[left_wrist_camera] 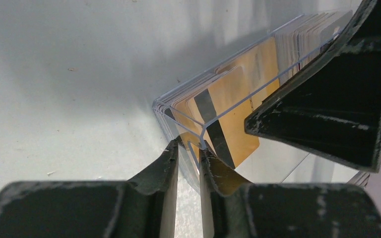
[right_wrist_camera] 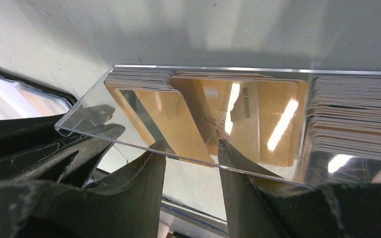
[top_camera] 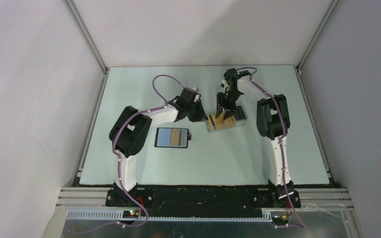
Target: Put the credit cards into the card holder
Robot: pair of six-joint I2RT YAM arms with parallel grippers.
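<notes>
The clear box [top_camera: 211,128] near the table's middle holds tan cards [top_camera: 223,121], some with a dark stripe. My left gripper is at the box's left corner, its fingers parted by a narrow gap with the clear corner showing between the tips. Over the tan cards, my right gripper has its fingers spread; a striped card [right_wrist_camera: 183,124] shows between and beyond them. Neither gripper visibly grasps a card. The flat dark-edged piece [top_camera: 164,138] with a tan striped card on its right half looks like the card holder.
The box's right part holds a packed stack of cards [right_wrist_camera: 357,114]. Both grippers are close together over the box, the right one's black finger [left_wrist_camera: 327,99] looming in the left wrist view. The table's front [top_camera: 218,166] is clear.
</notes>
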